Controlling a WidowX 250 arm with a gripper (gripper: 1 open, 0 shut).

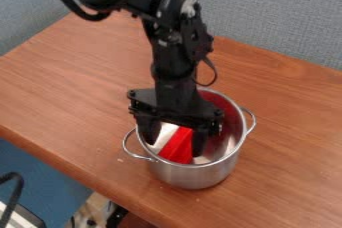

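My black gripper (174,130) is down at the rim of a steel pot (194,173), its fingers open and partly inside the pot. A red object (178,147), long and bar-like, lies in the pot, partly hidden behind the gripper. Whether the fingers touch it cannot be seen clearly.
The pot stands near the front edge of a wooden table (74,77), which has free room to the left and right. Beyond that edge at the lower left are a blue surface and some cables. Grey panels stand behind the table.
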